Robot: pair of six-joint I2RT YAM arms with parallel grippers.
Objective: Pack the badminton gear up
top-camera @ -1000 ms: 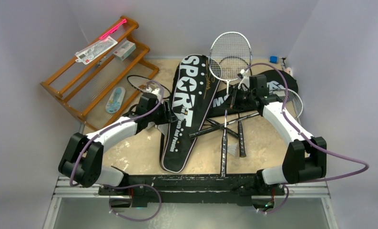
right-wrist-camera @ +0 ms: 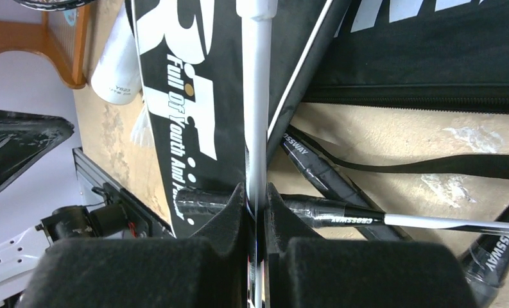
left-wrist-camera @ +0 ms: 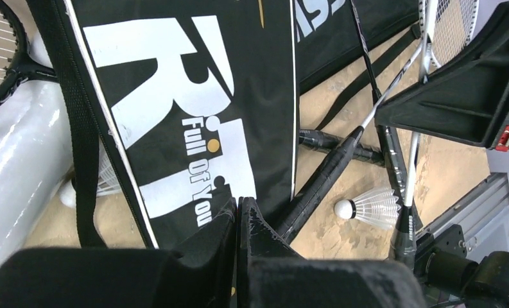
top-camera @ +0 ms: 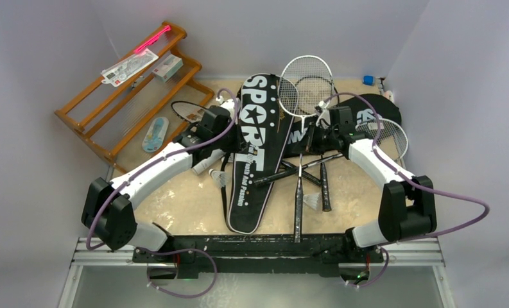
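In the top view the black SPORT bag lies lengthwise on the mat. Above its middle is my left gripper; in the left wrist view its fingertips are together over the bag's lettering, nothing visible between them. My right gripper is shut on the shaft of a white racket. That racket's strung head points toward the back wall and its dark handle toward the front edge. Other racket handles cross on the mat, one resting over the bag's edge. A shuttlecock lies beside them.
A second black bag lies at the back right, with a racket beside it. Left of the SPORT bag are a white tube, another shuttlecock and a dark-framed racket. A wooden rack stands back left.
The SPORT bag's front end has shifted right and the bag lies straighter. My left gripper has moved right and up, over the bag. Its fingers closed without getting hold of the SPORT bag. The held white racket has moved slightly left and toward the front.
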